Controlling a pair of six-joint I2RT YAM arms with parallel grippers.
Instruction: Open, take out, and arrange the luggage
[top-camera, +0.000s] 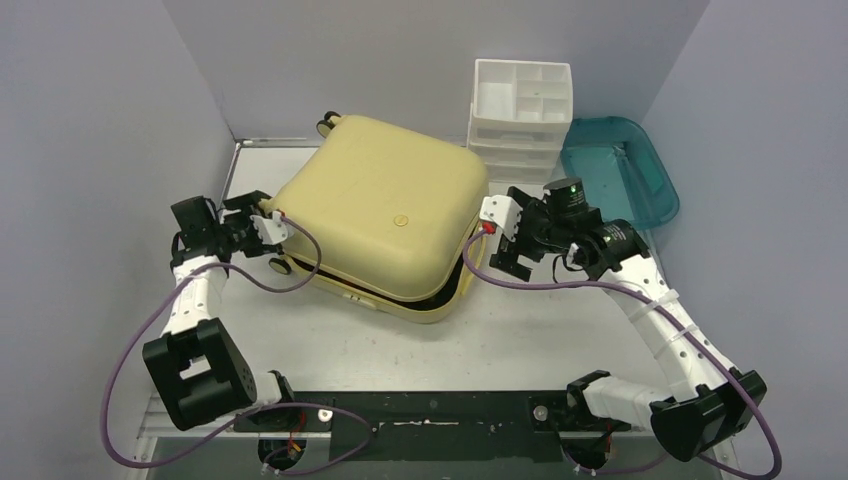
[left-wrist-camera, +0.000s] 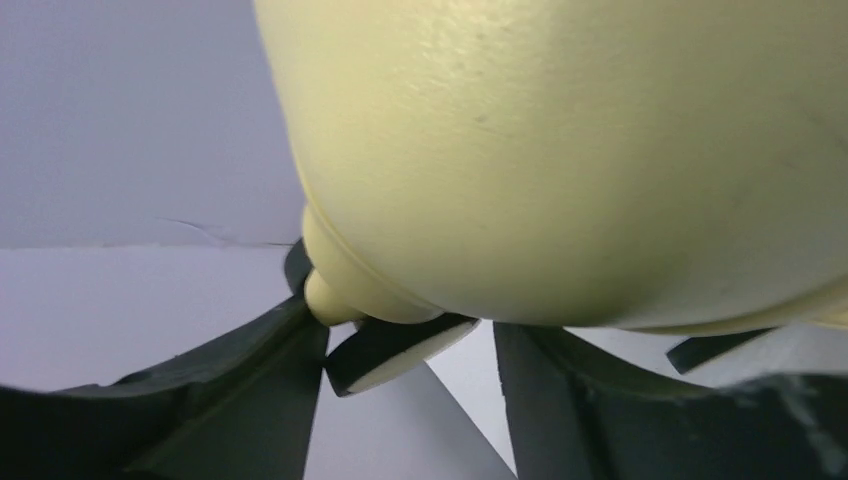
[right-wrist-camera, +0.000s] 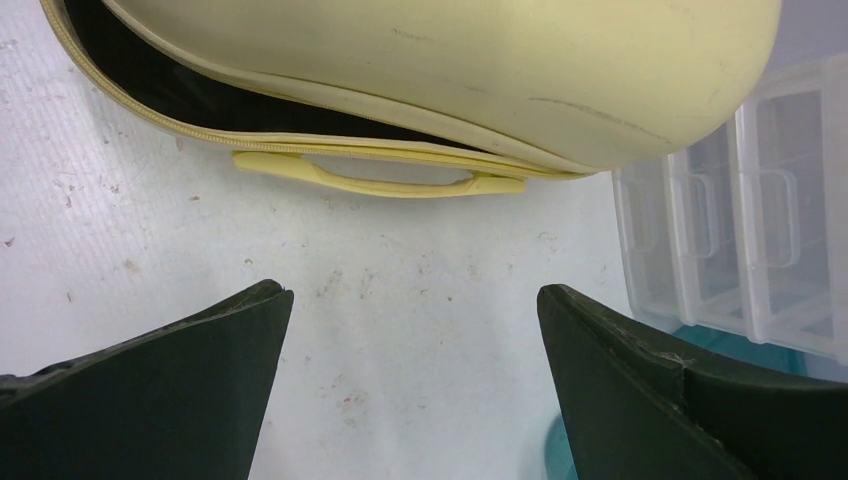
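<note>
The pale yellow suitcase (top-camera: 390, 200) lies flat and turned at an angle, with a dark gap between lid and base along its front right corner. Its side handle (right-wrist-camera: 375, 185) shows in the right wrist view. At the suitcase's left end, my left gripper has its fingers apart, and a black wheel (left-wrist-camera: 395, 350) shows between them, close to the left finger; contact is unclear. My right gripper (top-camera: 503, 232) is open beside the suitcase's right side, with only bare table between its fingers in the right wrist view.
A clear drawer unit (top-camera: 520, 110) stands behind the suitcase's right corner, with a teal bin (top-camera: 660, 205) to its right. Grey walls close in the sides and back. White table (top-camera: 370, 355) is free along the front.
</note>
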